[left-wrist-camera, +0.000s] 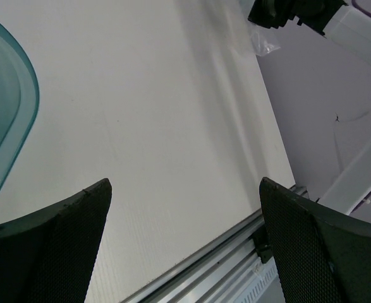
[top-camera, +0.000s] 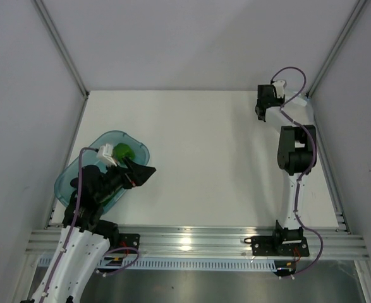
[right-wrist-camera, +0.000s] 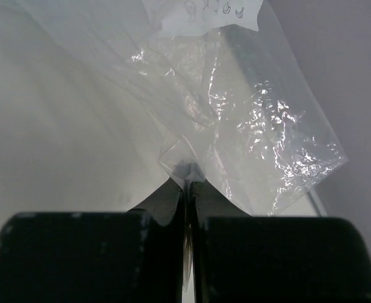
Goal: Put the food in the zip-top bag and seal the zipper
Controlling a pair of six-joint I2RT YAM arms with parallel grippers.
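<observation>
A clear zip top bag (right-wrist-camera: 255, 107) with a white label lies at the far right corner of the table. My right gripper is shut on its near edge, and the film is bunched up between the fingertips. From above, the right arm hides most of the bag (top-camera: 299, 100). My left gripper stands open and empty over the near right side of the teal bin. In that bin (top-camera: 141, 148), a green round food item (top-camera: 123, 152) shows; the left arm covers other contents.
The middle of the white table (top-camera: 198, 145) is bare. Grey walls close off the back and both sides. A metal rail (top-camera: 191, 237) runs along the front edge.
</observation>
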